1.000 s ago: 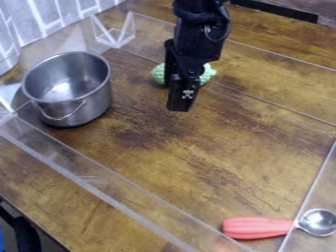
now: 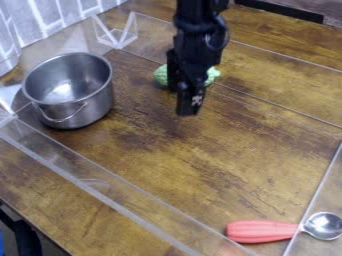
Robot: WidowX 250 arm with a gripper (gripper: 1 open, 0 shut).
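The black gripper [image 2: 181, 101] hangs over the middle of the wooden table [image 2: 227, 150], its fingers pointing down. Behind it is a light green object [image 2: 203, 74], partly hidden by the arm. Whether the fingers are open or shut is hard to make out. A steel pot [image 2: 70, 88] stands to the left, apart from the gripper. A spoon with a pink handle [image 2: 267, 230] and a steel bowl lies at the front right.
Clear plastic edges [image 2: 120, 196] run along the front left and right of the table. A white curtain or cloth [image 2: 40, 20] is at the back left. The middle and right of the table are clear except for the spoon.
The gripper has shifted slightly and turned over the past second, staying in front of the green object. The pot and the spoon have not moved.
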